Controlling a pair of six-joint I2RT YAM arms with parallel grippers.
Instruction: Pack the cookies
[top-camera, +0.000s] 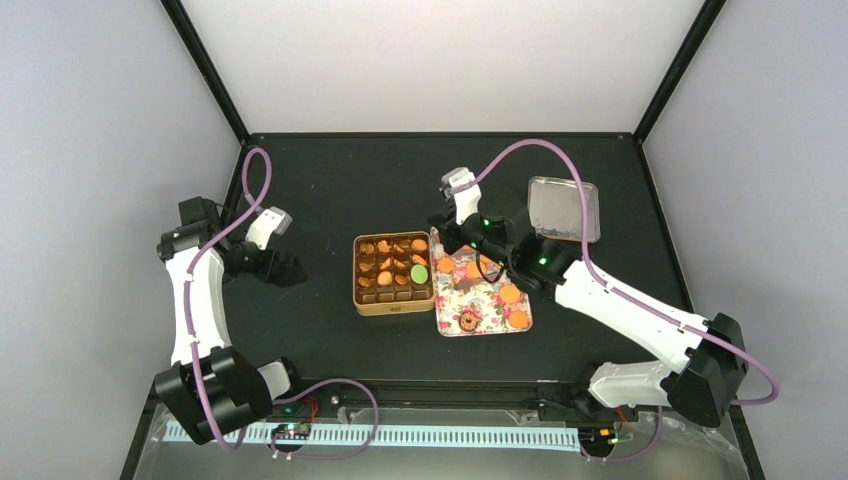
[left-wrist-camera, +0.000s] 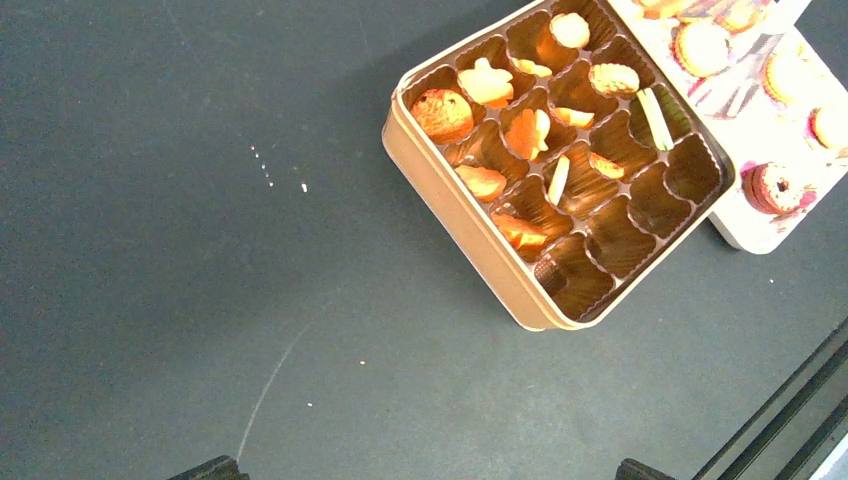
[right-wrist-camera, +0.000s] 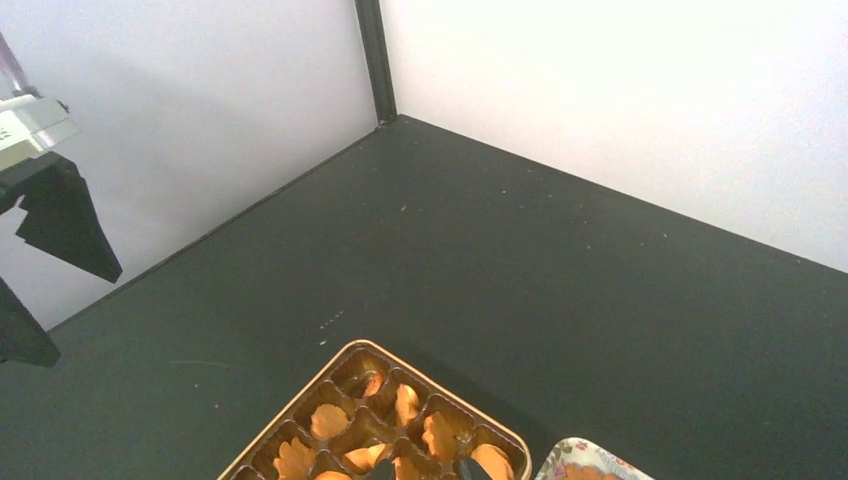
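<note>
A gold tin with a brown divided insert holds several orange cookies, one per filled compartment. Within its right column sits a green cookie; the left wrist view catches this green cookie edge-on. Touching the tin's right side, a floral tray bears orange round cookies and a brown ring cookie. Away to the left, my left gripper is open and empty. Near the tin-tray border is my right gripper; its dark tips peek in at the bottom edge, and what lies between them is cut off.
An empty silver tray lies behind the right arm. Bare black table stretches behind the tin and between it and the left arm. The front row of tin compartments is empty.
</note>
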